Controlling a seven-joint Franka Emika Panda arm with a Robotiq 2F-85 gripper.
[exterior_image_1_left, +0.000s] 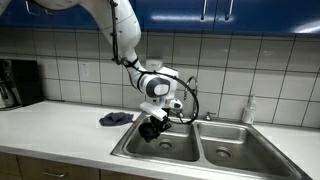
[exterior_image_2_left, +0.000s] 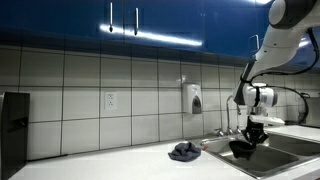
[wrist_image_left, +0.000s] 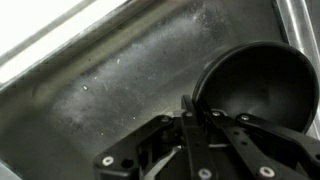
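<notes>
A black, round, hollow vessel, like a bowl or cup, fills the right of the wrist view, its opening turned partly toward the camera. My gripper is shut on its near rim. In exterior view 1 the black bowl hangs beneath the white arm, over the left basin of the steel sink. Exterior view 2 shows the bowl at the sink's near end, tilted. Whether it touches the basin is unclear.
A dark cloth lies on the counter left of the sink. The faucet rises behind the basins, and a clear bottle stands at the back right. The right basin looks empty. Much of the left counter is bare.
</notes>
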